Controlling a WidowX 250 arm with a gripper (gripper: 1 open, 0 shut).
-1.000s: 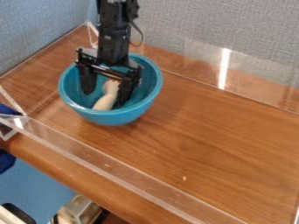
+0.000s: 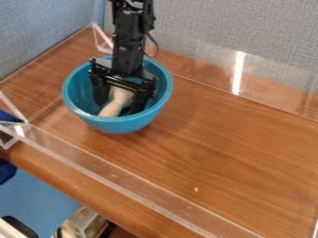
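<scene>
A teal plastic bowl point(image 2: 145, 118) stands on the wooden counter at the left. Inside it lies a pale, elongated beige object point(image 2: 114, 104). My black gripper point(image 2: 122, 93) reaches down from above into the bowl, its open fingers around or just over the beige object; whether they touch it is hard to tell.
The wooden counter point(image 2: 224, 153) is clear to the right. Grey walls stand behind, with clear strips along the counter's edges. A blue object point(image 2: 6, 119) is at the left edge, and assorted items lie below the front-left edge.
Over the last second my gripper has shifted slightly right and down within the bowl, now covering more of the beige object's upper part.
</scene>
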